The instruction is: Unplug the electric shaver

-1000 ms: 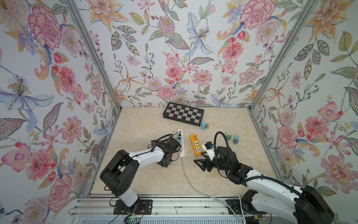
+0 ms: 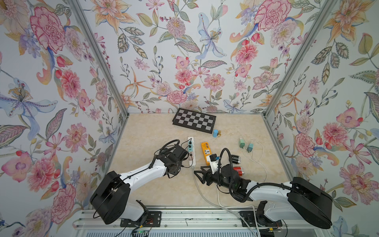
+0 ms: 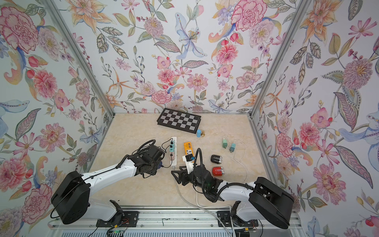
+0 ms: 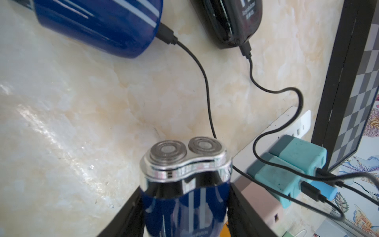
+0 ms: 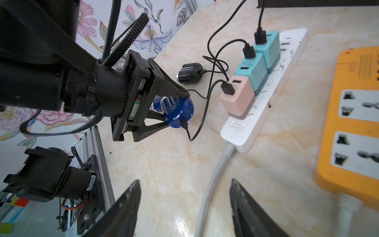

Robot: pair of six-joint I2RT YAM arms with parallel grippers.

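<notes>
My left gripper is shut on a blue shaver (image 4: 185, 169), its two silver round heads toward the left wrist camera. In the right wrist view, the far end of that shaver (image 5: 178, 112) faces me with a black cable plug (image 5: 184, 123) in it. From there a black cable loops to the pink adapter (image 5: 238, 94) on the white power strip (image 5: 258, 114). My right gripper is open, with only table and a grey cord seen between its fingers. It stands to the right of the left gripper, near the strip's cord end.
Another blue device (image 4: 98, 23) and a black shaver (image 4: 236, 17) lie nearby, each with a cable. Two teal adapters (image 5: 250, 69) sit on the strip. An orange power strip (image 5: 351, 118) is at right. A chessboard (image 2: 194, 120) lies at the back.
My right gripper has moved left, toward the white strip and the left gripper. The left arm has shifted, its elbow swinging to the left and lower; the left gripper has moved only slightly.
</notes>
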